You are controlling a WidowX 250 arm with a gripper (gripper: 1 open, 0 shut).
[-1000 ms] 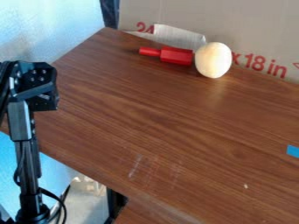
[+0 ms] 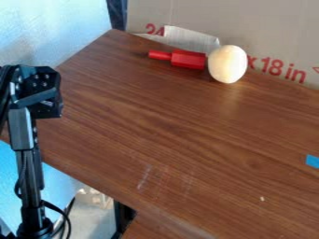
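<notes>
A white, ball-shaped object (image 2: pixel 227 63) rests at the back of the brown wooden table (image 2: pixel 187 140). Just left of it lies a red rolling-pin-like cylinder (image 2: pixel 185 60) with a thin handle pointing left. My black arm and gripper (image 2: pixel 45 91) are at the far left edge of the view, over the table's left edge and well apart from both objects. I cannot make out whether the fingers are open or shut.
A cardboard box wall (image 2: pixel 281 42) with red printing runs behind the table. A piece of blue tape (image 2: pixel 312 160) is at the right edge. The middle and front of the tabletop are clear.
</notes>
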